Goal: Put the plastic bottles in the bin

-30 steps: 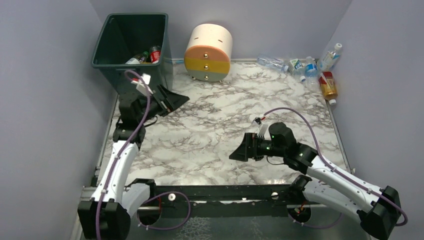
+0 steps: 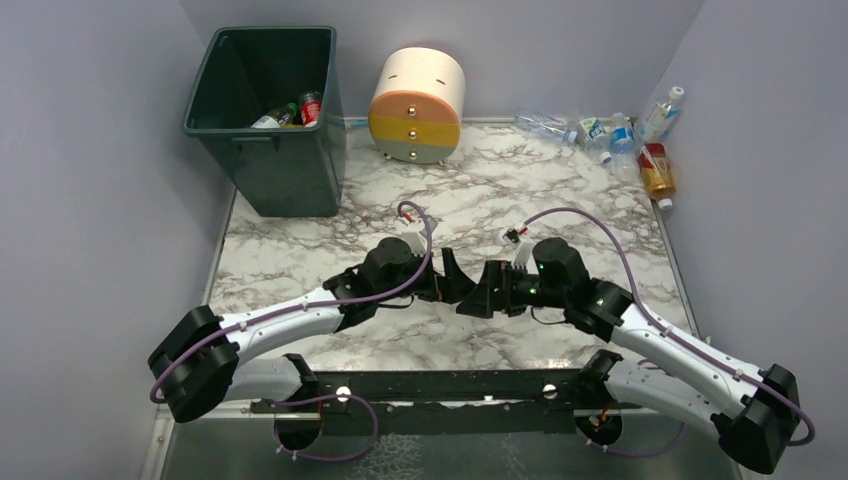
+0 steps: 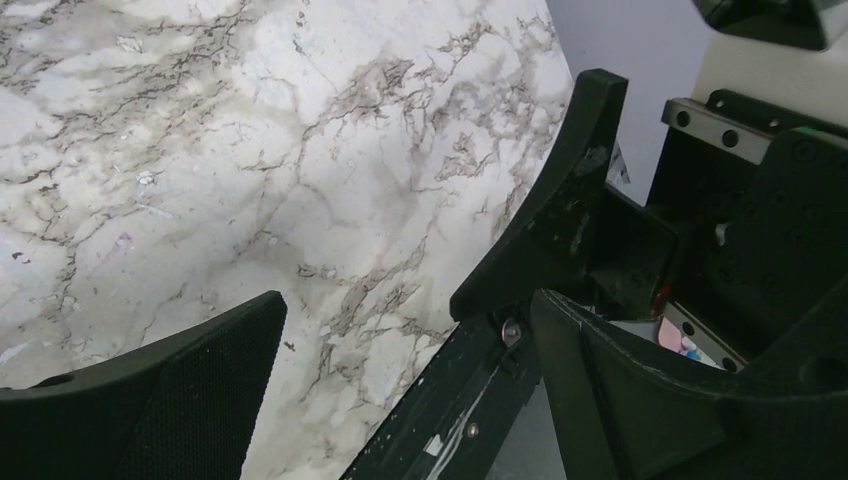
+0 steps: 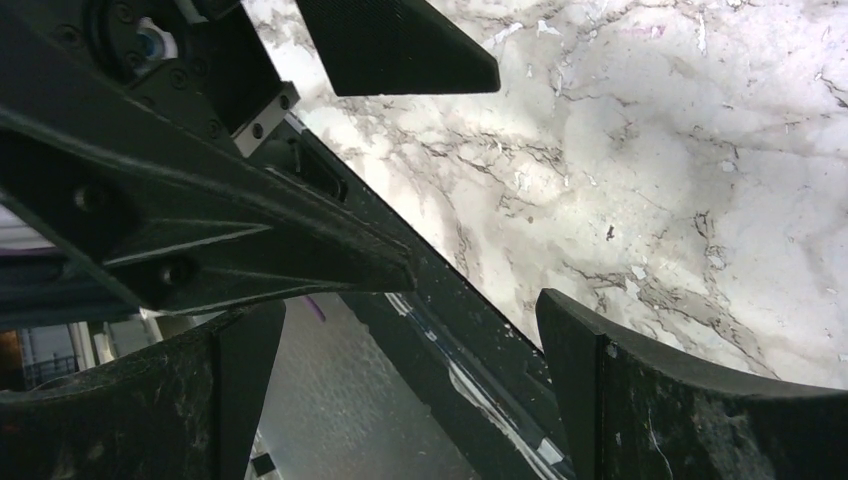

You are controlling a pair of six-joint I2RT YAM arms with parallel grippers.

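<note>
The green bin at the back left holds some bottles and cans. Plastic bottles lie grouped at the back right: a clear one, blue-labelled ones, an upper white-capped one and an amber one. My left gripper and right gripper meet at the front middle, very close together. In each wrist view the other gripper's black fingers reach in over bare marble, and both grippers stand open with no bottle between their fingers.
A rounded cabinet with coloured drawers stands at the back, right of the bin. The middle of the marble table is clear. Walls bound it on the left, back and right.
My left arm has swung from near the bin rightward and toward the front, up to the right gripper. The right arm has moved only slightly.
</note>
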